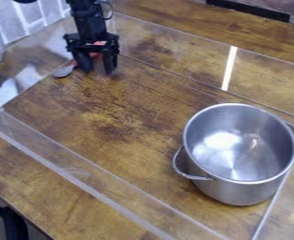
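At the upper left, the black gripper (pixel 94 54) reaches down to the table, over a small red object (pixel 97 45) that is partly hidden behind it. Just left of the gripper a small silvery object, like a spoon's head (pixel 64 71), lies on the wood. Whether the fingers are open or shut, and whether they touch either thing, is too small to tell.
A large steel pot (pixel 235 150) with two handles stands at the lower right. The middle of the wooden table (pixel 118 127) is bare, with clear tape strips near its edges and a white strip at the upper right.
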